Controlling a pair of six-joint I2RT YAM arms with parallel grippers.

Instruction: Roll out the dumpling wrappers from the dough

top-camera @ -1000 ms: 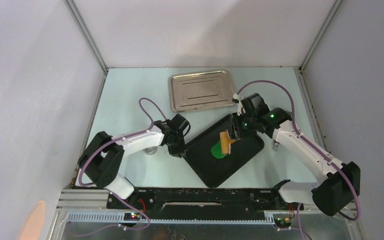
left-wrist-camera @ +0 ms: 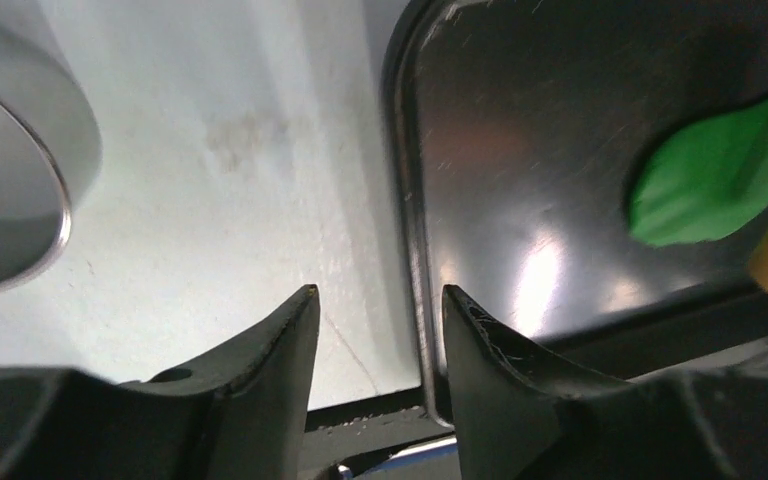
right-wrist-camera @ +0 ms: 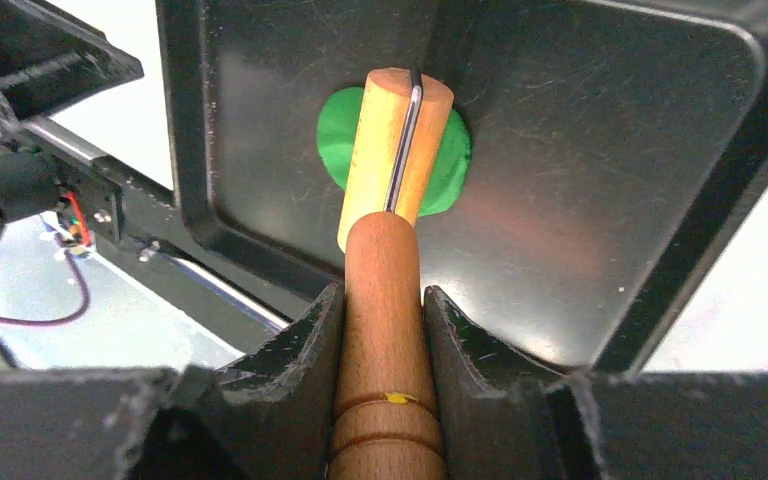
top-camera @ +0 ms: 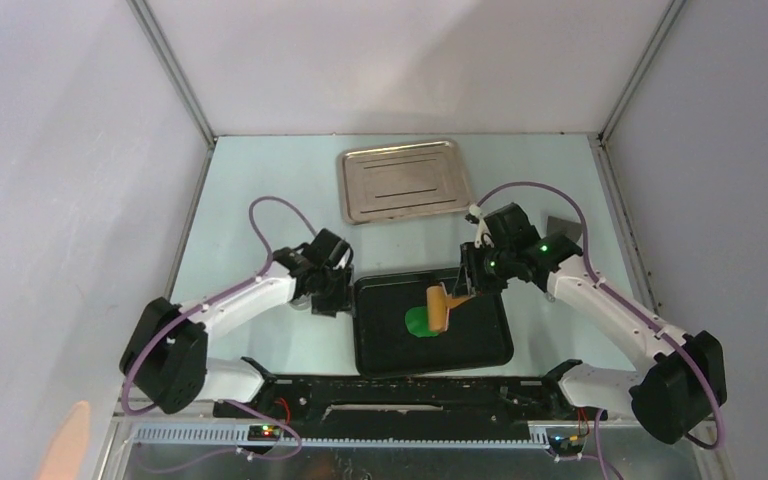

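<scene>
A flat green piece of dough (top-camera: pixel 417 322) lies in the black tray (top-camera: pixel 390 350). My right gripper is shut on the wooden handle of a roller (right-wrist-camera: pixel 380 360); its yellow cylinder (top-camera: pixel 436 310) is over the dough, whether touching I cannot tell. My left gripper is part open above the tray's left edge, with nothing held between its fingertips.
A metal tray (top-camera: pixel 404 180) lies at the back. A metal ring or cup (left-wrist-camera: pixel 60 200) stands left of the black tray, mostly behind the left arm in the top view. The back left of the table is clear.
The black tray has turned from diagonal to square with the table. My left gripper has moved left; the roller has moved down-left over the dough.
</scene>
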